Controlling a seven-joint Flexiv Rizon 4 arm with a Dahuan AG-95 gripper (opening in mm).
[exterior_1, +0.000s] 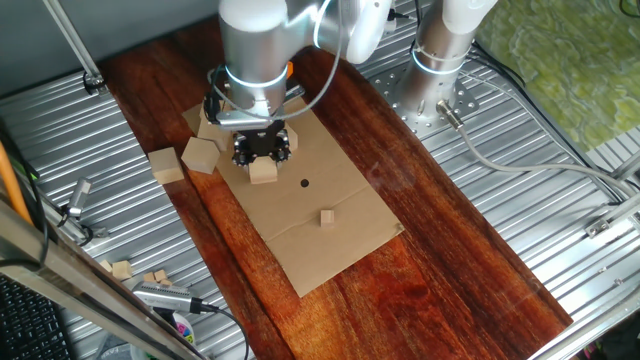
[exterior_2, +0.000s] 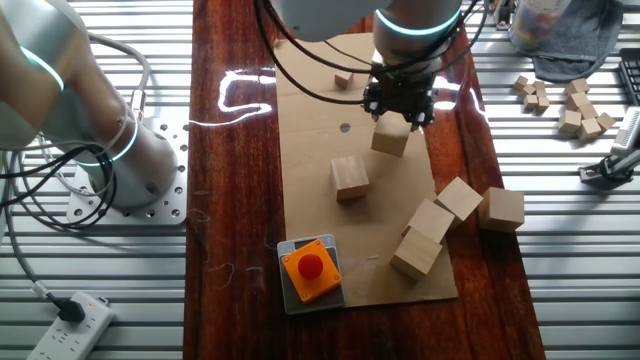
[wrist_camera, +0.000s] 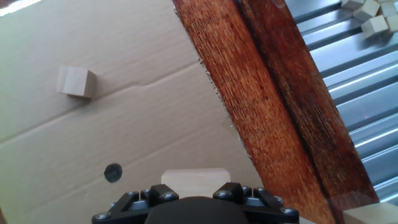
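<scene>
My gripper (exterior_1: 262, 150) is over the cardboard sheet (exterior_1: 330, 250), pointing down at a wooden block (exterior_1: 263, 173). In exterior view 2, this block (exterior_2: 391, 134) shows just below the black fingers. The wrist view has its pale top edge (wrist_camera: 196, 180) between the two fingertips, while the gripper body hides the rest. Whether the fingers press on the block or stand apart from it, I cannot tell. A small wooden cube (wrist_camera: 77, 81) lies on the cardboard, apart from the gripper, near a black round spot (wrist_camera: 112, 172).
Several larger blocks, including one at the board's edge (exterior_2: 501, 209), and a lone block (exterior_2: 350, 178) lie near the gripper. An orange box with a red button (exterior_2: 311, 266) sits at the cardboard's end. Small blocks (exterior_2: 578, 112) lie off the board. The board's near end (exterior_1: 430, 310) is clear.
</scene>
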